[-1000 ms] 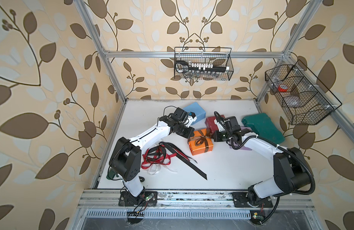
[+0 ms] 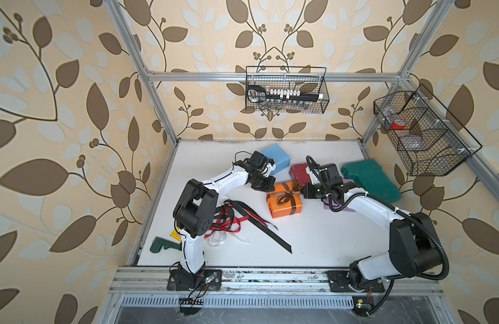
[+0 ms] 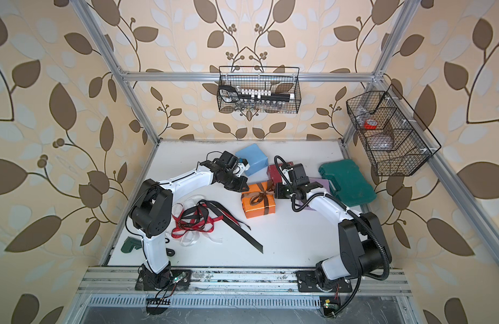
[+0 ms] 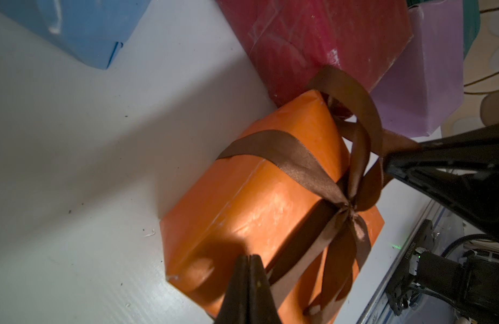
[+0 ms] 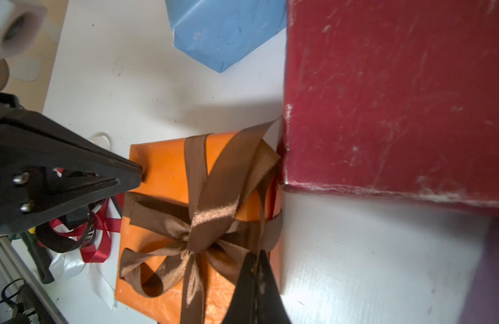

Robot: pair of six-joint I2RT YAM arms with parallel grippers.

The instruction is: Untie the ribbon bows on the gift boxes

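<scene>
An orange gift box (image 4: 244,205) carries a brown ribbon bow (image 5: 187,245) with loops and tails on its top. My left gripper is shut over the box's left part, with nothing seen between its fingers. My right gripper is shut at the box's right side on a raised strand of the brown ribbon, which runs up to its fingertips. In the left wrist view that gripper's tip meets the ribbon.
Blue (image 2: 273,154), red (image 5: 395,91), lilac (image 4: 422,81) and teal (image 2: 368,178) boxes stand behind and to the right. Loose ribbons (image 3: 198,221) lie at front left. Wire baskets (image 2: 287,97) hang on the walls. The table's back left is clear.
My left gripper and arm have moved slightly right over the orange box. Over the last second, the orange box and my right gripper have shifted slightly to the right.
</scene>
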